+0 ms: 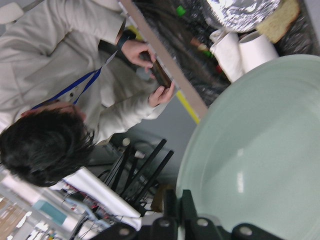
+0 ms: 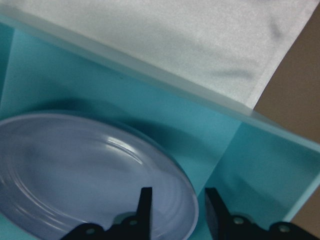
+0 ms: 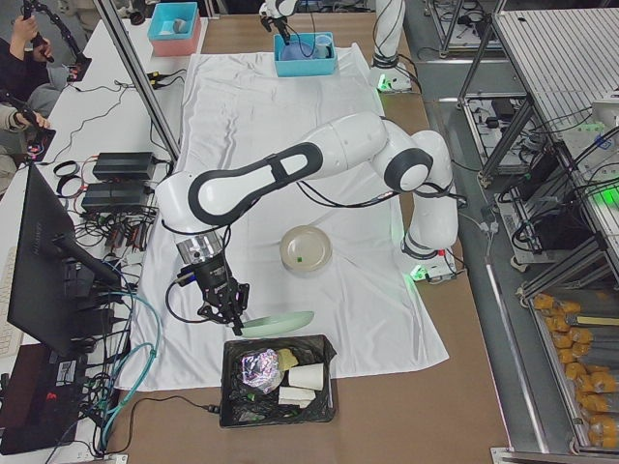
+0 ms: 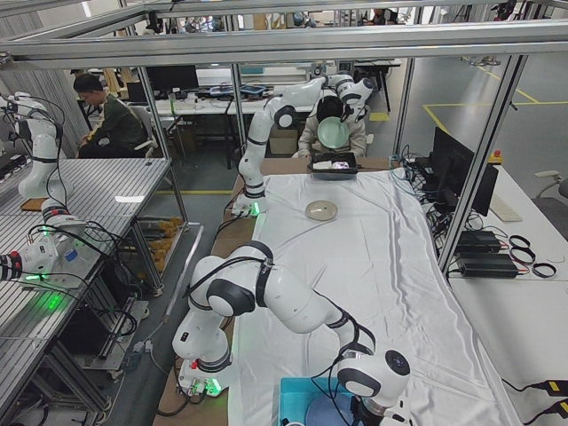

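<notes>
My left gripper is shut on the rim of a pale green plate, which it holds tilted above a black bin containing foil, a sponge and white items. A small beige plate lies on the white cloth in the camera left view. My right gripper stands open over a blue-grey oval dish inside a turquoise box.
The white cloth is mostly clear between the boxes. A monitor and cables line the left side. A seated person is just beyond the black bin.
</notes>
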